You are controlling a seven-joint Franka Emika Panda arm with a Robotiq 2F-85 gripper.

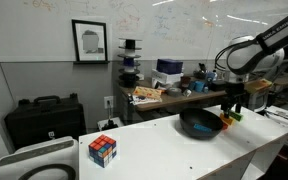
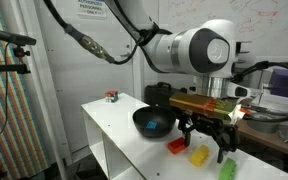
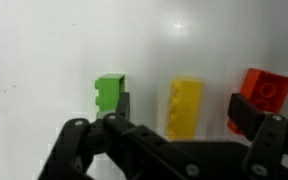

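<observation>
Below my open gripper, a yellow block lies on the white table between the two spread fingers, with nothing gripped. To its left in the wrist view is a green block, partly behind one finger; to its right, a red block is partly covered by the other. In exterior view 2 the gripper hangs above the red block and yellow block, while the green block lies closer to the camera. A black pan holds something blue.
A Rubik's cube sits far off at the table's other end, near a white appliance. Between cube and pan the white table is bare. Boxes and tools crowd the bench behind.
</observation>
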